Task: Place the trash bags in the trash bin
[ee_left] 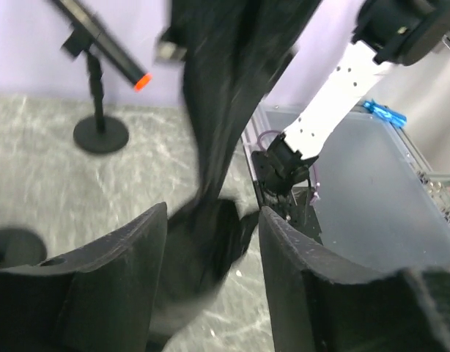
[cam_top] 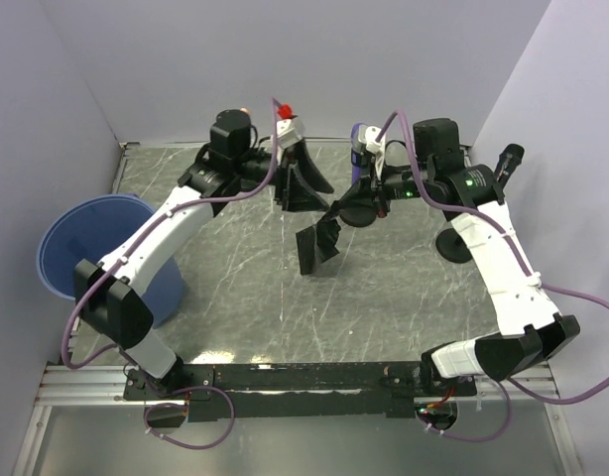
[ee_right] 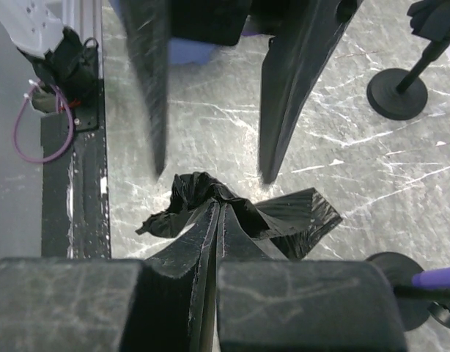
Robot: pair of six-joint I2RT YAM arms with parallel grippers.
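Note:
A crumpled black trash bag (cam_top: pixel 318 245) (ee_right: pixel 298 216) hangs from my right gripper (cam_top: pixel 336 206), whose fingers are shut on its thin plastic. My left gripper (cam_top: pixel 309 192) is open just above and left of the bag; in the right wrist view its two fingers stand apart over the bag, and in the left wrist view bag and right gripper show blurred between them. The blue trash bin (cam_top: pixel 166 296) stands at the far left, partly behind the left arm.
Black stands (cam_top: pixel 453 246) (ee_left: pixel 100 133) with tool-like rods are on the right; another (cam_top: pixel 358 215) is behind the right gripper. The marble table (cam_top: pixel 245 307) is clear toward the front.

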